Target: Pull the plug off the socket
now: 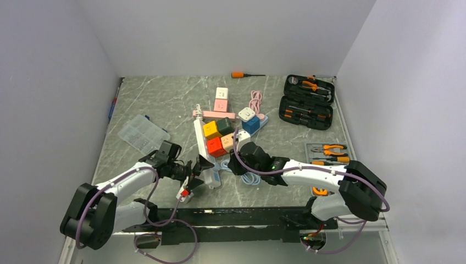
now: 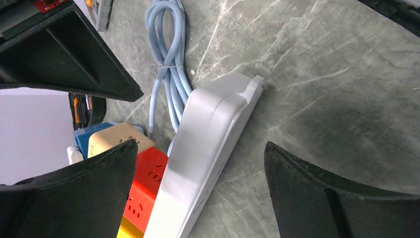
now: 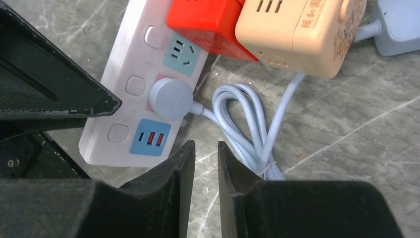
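Note:
A pale blue round plug [image 3: 171, 99] sits in the white power strip [image 3: 116, 89], beside a red-slotted blue USB panel. Its cord runs off to the right into a tied coil. My left gripper [image 1: 206, 172] is open at the strip's near end; in the left wrist view, the strip's end [image 2: 203, 134] lies between its spread fingers, with no grip on it visible. In the right wrist view, my right gripper stands partly open with an empty gap, below and to the right of the plug, not touching it. One left finger [image 3: 59, 84] reaches over the strip there.
Red [image 3: 210, 25] and peach [image 3: 297, 34] cube sockets crowd the strip's right side. The coiled blue cord [image 3: 252, 119] lies close by the right gripper. A clear box [image 1: 144, 133] is at left, and a toolbox [image 1: 308, 102] at back right.

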